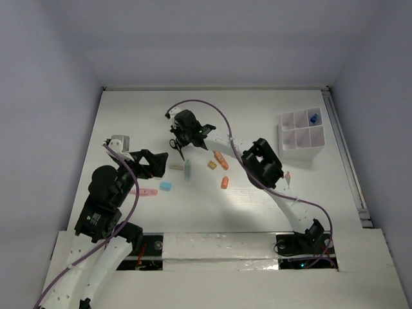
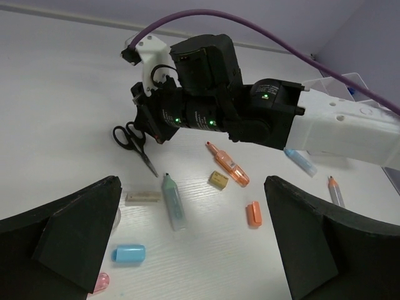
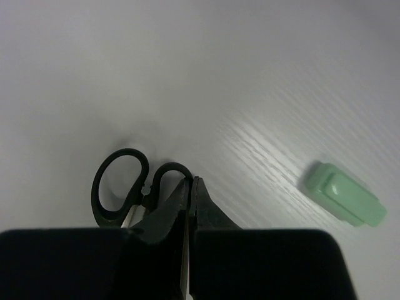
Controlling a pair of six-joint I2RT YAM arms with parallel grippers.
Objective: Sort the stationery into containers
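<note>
Black-handled scissors have one handle loop pinched in my right gripper, its fingers shut; the second loop sticks out to the left in the right wrist view. My left gripper stands wide open above the near left of the table, nothing between its fingers. Beneath it are a teal marker [image 2: 174, 203], a beige block [image 2: 144, 197], a light-blue piece [image 2: 129, 254] and a pink item [image 1: 147, 192]. Further right lie an orange marker [image 2: 228, 165], a yellow block [image 2: 218, 180] and an orange piece [image 2: 254, 214].
A white divided box [image 1: 302, 132] stands at the far right, a blue item [image 1: 313, 118] in its back right compartment. Another orange marker [image 2: 335, 191] and a blue one [image 2: 301, 162] lie near the right arm. Open table extends at the far left.
</note>
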